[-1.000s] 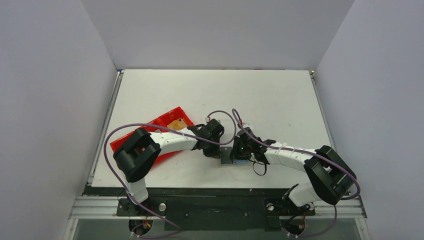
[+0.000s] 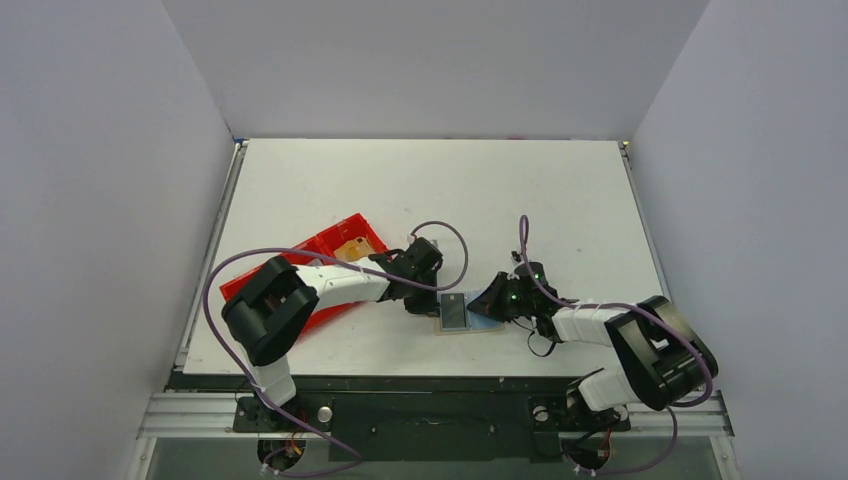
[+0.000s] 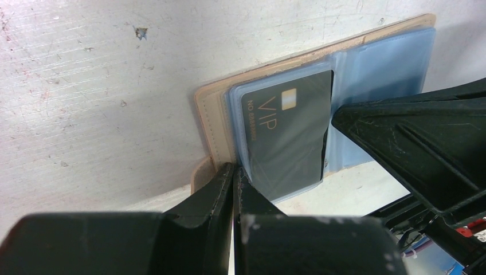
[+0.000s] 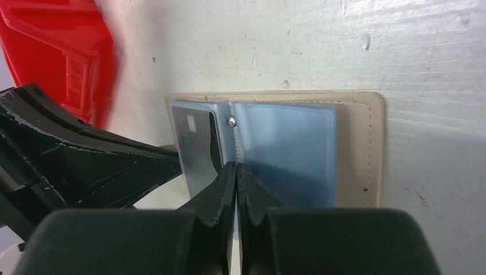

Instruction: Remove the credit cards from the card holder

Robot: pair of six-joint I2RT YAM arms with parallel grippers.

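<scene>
The card holder lies open on the white table, with a beige cover (image 3: 215, 123) and clear bluish sleeves (image 4: 289, 152). A dark grey card marked VIP (image 3: 286, 134) sits in the left sleeve. My left gripper is shut, its tips at the holder's left edge; nothing shows between them. The right gripper is also shut, with its tips low over the blue sleeve just beside the central fold, and no card shows between them. In the left wrist view, the right gripper's dark finger (image 3: 412, 137) reaches over the fold by the card's right edge.
A red divided box (image 2: 335, 236) stands left of the holder, partly under the left arm, with a tan item (image 2: 354, 249) inside. The back of the table (image 2: 430, 180) is bare. Purple cables loop over both arms.
The right gripper has shifted to the right, from the card side of the holder onto the blue sleeve side. The left arm and the holder look nearly unmoved.
</scene>
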